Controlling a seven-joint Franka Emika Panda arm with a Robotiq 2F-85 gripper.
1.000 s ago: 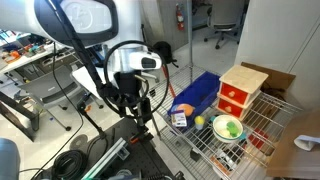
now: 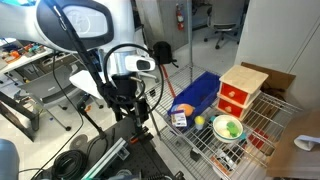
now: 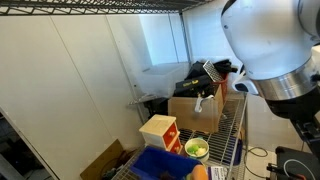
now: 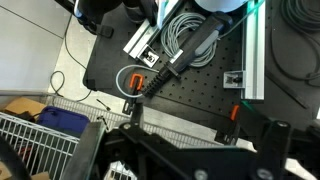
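Note:
Over the black base plate [image 4: 185,95], my gripper points down with its dark fingers apart in the wrist view. Nothing shows between them. In exterior view 1 the gripper is dark against the dark plate and hard to make out. A blue bin [image 2: 199,92] lies on the wire rack, with an orange object [image 2: 182,108] at its near end. Beside it stand a wooden box with red drawer fronts [image 2: 238,91] and a white bowl [image 2: 228,128] with green and yellow contents. A small yellow round item [image 2: 199,121] lies near the bowl.
An open cardboard box [image 2: 300,145] stands at the rack's right side. Coiled grey cable [image 4: 190,35] and a metal bracket [image 4: 252,50] occupy the base plate. Several small items lie on the rack below the bowl. Bare wire rack [image 4: 45,147] shows at lower left.

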